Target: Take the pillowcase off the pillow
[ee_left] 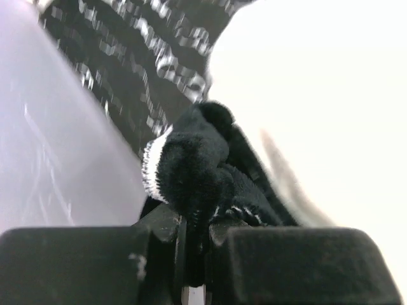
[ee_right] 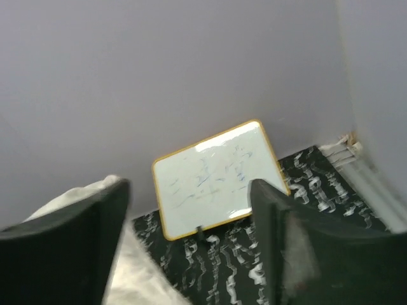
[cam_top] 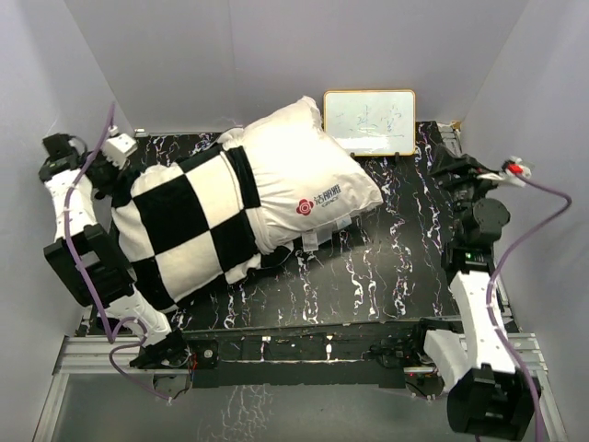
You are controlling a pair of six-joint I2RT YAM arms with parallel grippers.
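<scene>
The black-and-white checked pillowcase (cam_top: 198, 221) covers the left part of the white pillow (cam_top: 304, 175), whose printed half lies bare to the right, in the top view. At the left wall my left gripper (cam_top: 122, 170) is shut on the dark pillowcase fabric (ee_left: 194, 165), which bunches up between its fingers in the left wrist view. My right gripper (cam_top: 460, 168) is at the right, clear of the pillow, with its blurred fingers apart and nothing between them in the right wrist view.
A whiteboard (cam_top: 368, 120) stands at the back behind the pillow. The dark marble table (cam_top: 400, 258) is clear on the right side. Grey walls enclose the sides and back.
</scene>
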